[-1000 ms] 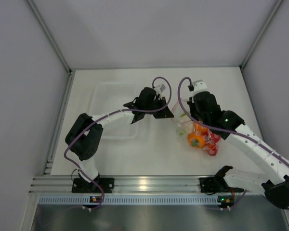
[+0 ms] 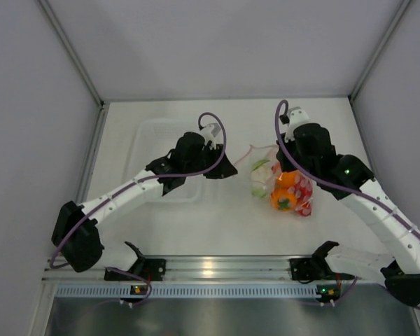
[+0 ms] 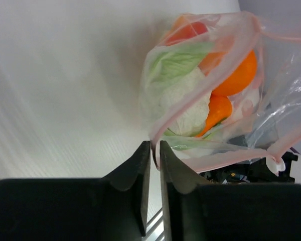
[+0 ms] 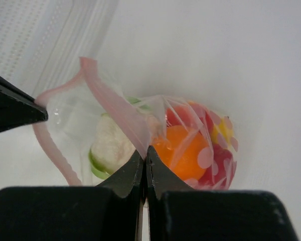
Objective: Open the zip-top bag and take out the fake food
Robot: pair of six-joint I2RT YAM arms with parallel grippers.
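The clear zip bag (image 2: 262, 161) with pink edges holds fake food: orange pieces (image 2: 283, 200), a pale cauliflower-like piece with green leaves (image 4: 110, 143) and red, spotted pieces. My left gripper is at the bag's pink edge, its fingertips close together on either side of the strip or touching it; whether they grip is hard to tell. My right gripper is shut on the bag's pink edge, above the food.
A white perforated tray (image 2: 143, 150) lies at the left, partly under the left arm. The white table (image 2: 217, 231) is clear along the front and back.
My left arm has pulled back leftward, stretching the bag's edge out. My right arm has risen and shifted right, and the bag's mouth appears more spread.
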